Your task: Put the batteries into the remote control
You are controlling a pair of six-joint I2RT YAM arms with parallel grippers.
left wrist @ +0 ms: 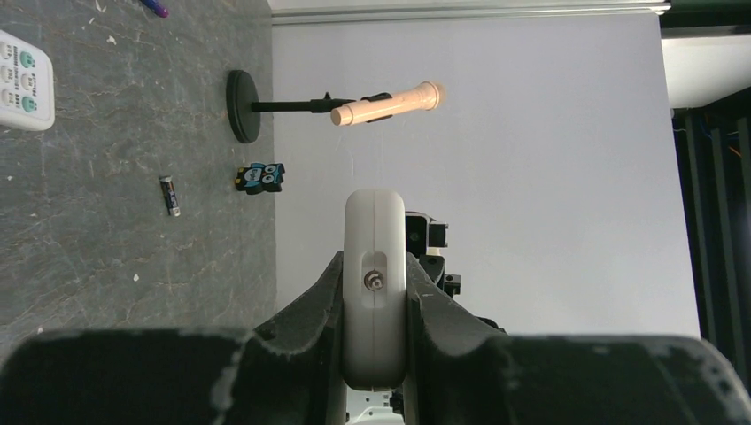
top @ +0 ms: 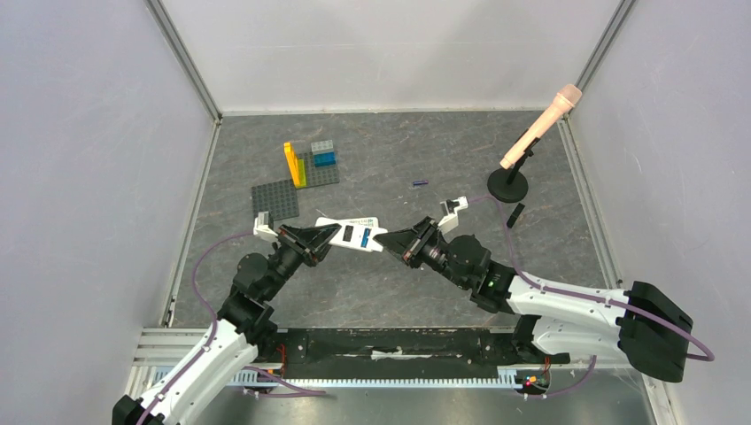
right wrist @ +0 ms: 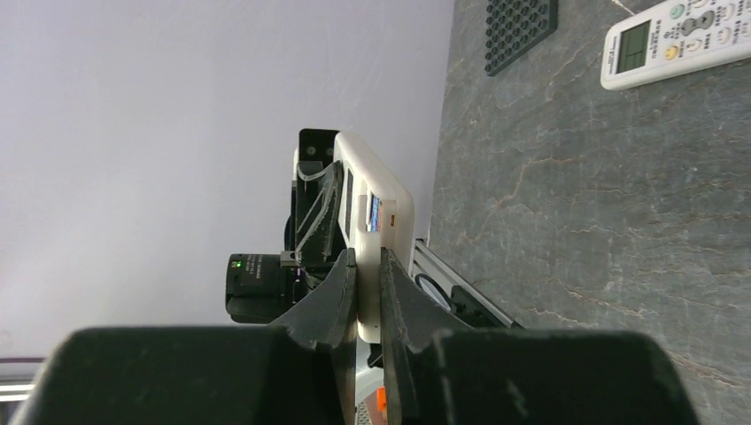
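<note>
Held in the air, a white remote (top: 353,235) shows its battery compartment, with blue inside, in the top view. My left gripper (top: 332,232) is shut on its left end; in the left wrist view it appears end-on (left wrist: 375,239). My right gripper (top: 383,237) is shut on a white piece at the remote's right end; whether that is the cover or the body is unclear. A second white remote (right wrist: 673,44) lies on the floor. A loose battery (left wrist: 169,196) lies on the floor, and a small purple cylinder (top: 420,182) lies farther back.
Building plates (top: 273,199) with coloured blocks stand at the back left. A microphone on a black stand (top: 507,187) is at the back right, with a small dark object (top: 515,215) beside it. Floor at the back centre is mostly clear.
</note>
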